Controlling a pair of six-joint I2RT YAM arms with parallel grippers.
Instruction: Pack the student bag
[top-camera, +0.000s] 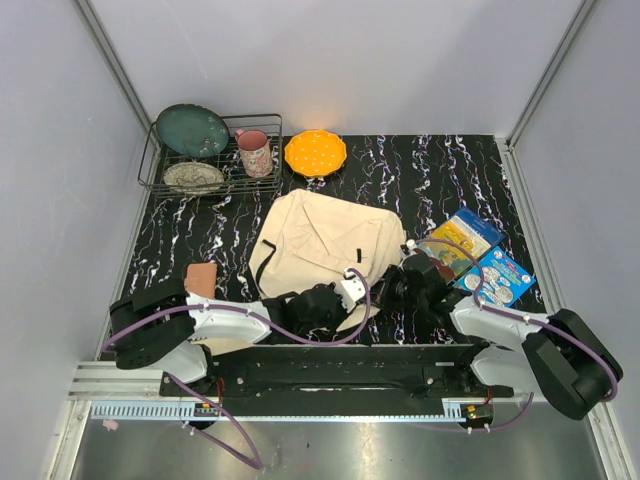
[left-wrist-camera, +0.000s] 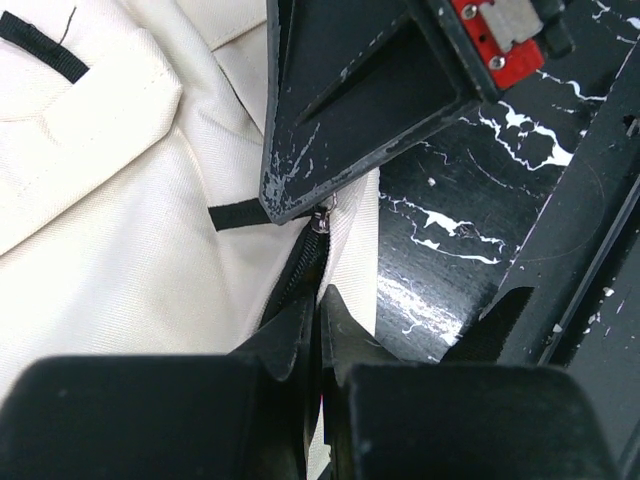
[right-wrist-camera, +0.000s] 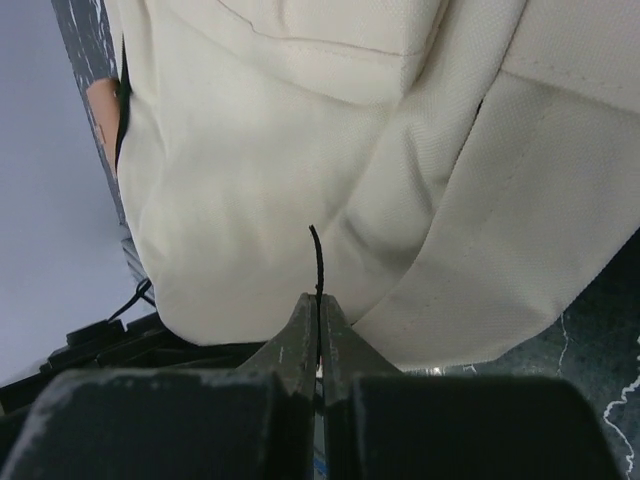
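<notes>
A cream canvas bag lies flat in the middle of the table. My left gripper is shut on the bag's edge beside the black zipper, near the bag's front right. In the left wrist view, the other gripper's black body reaches over the zipper pull. My right gripper is shut at the bag's right edge, with a thin dark strand rising from between its fingertips; I cannot tell what it is.
Books lie at the right, a tan item at the left. A wire rack with plates and a mug stands at the back left, beside an orange plate.
</notes>
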